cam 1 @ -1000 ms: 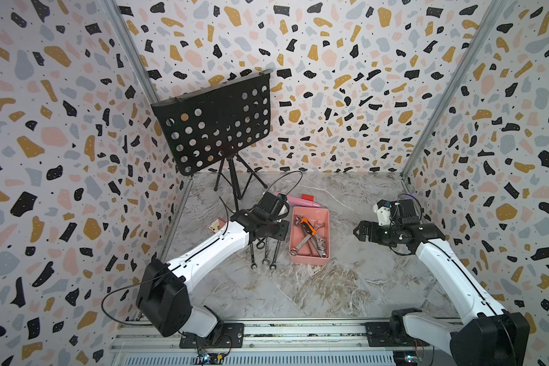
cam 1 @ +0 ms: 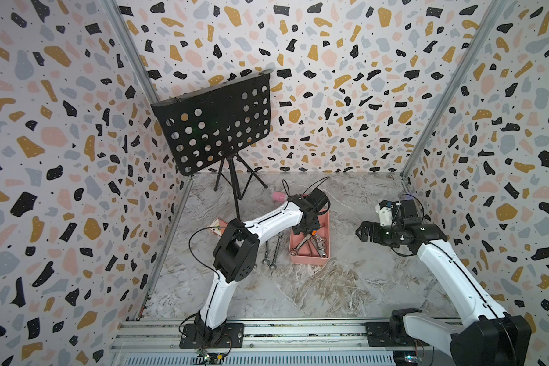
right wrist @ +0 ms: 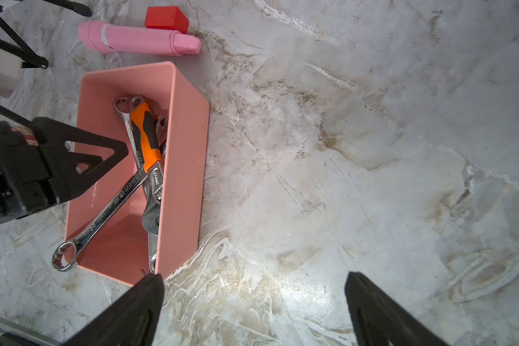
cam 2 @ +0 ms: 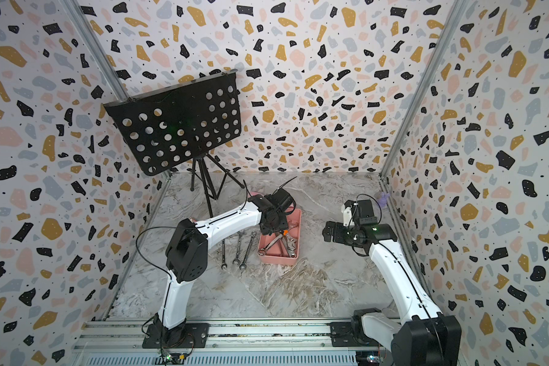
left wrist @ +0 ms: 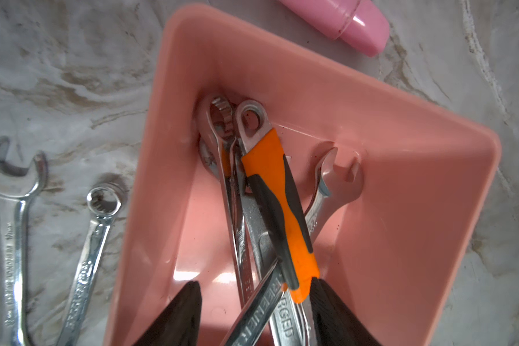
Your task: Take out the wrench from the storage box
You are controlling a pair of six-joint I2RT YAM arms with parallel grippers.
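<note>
The pink storage box (cam 1: 309, 259) holds several silver wrenches and an orange-and-black-handled adjustable wrench (left wrist: 279, 207). A long wrench (right wrist: 106, 213) leans across the box, its ring end resting over the near left rim. My left gripper hangs open over the box; in the left wrist view its fingers stand either side of the crossing wrench shafts, and nothing is gripped. The left arm hides the box's back part in both top views. Off to the right, my right gripper is open above bare table.
Several wrenches (cam 2: 236, 250) lie on the marble table left of the box. A pink bottle-like object (right wrist: 141, 40) and a red block (right wrist: 166, 19) sit behind it. A black stand (cam 1: 231, 177) rises back left. Right of the box is clear.
My left gripper has travelled right, from over the loose wrenches at the box's left side to above the box. The right arm has stayed in place.
</note>
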